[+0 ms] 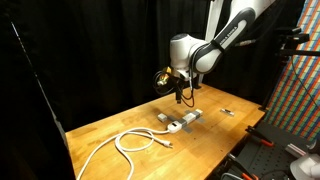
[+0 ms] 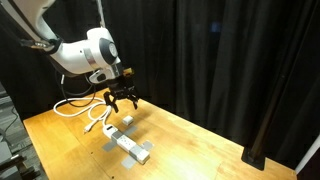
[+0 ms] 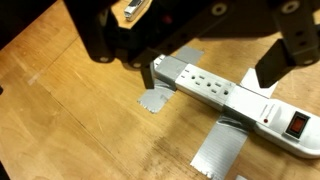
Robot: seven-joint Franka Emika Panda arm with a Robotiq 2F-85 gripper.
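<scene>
A white power strip [image 3: 215, 90] with a red switch [image 3: 297, 124] is taped to the wooden table by grey tape [image 3: 220, 149]. Its row of outlets faces up, and the near end of the strip passes beneath my fingers in the wrist view. My gripper stands open above it, the dark fingers wide apart with nothing between them. In exterior view 1 the gripper [image 1: 186, 98] hangs over the table by the strip [image 1: 184, 122]. In exterior view 2 the gripper [image 2: 123, 103] is beyond the strip [image 2: 127, 143], clear of the tabletop.
A white cord [image 1: 124, 142] with its plug [image 1: 164, 143] loops over the table's left side in exterior view 1. A small white block [image 2: 127, 119] lies near the strip. A small metallic item [image 1: 227, 112] lies to the right. The table's right half in exterior view 2 is mostly bare.
</scene>
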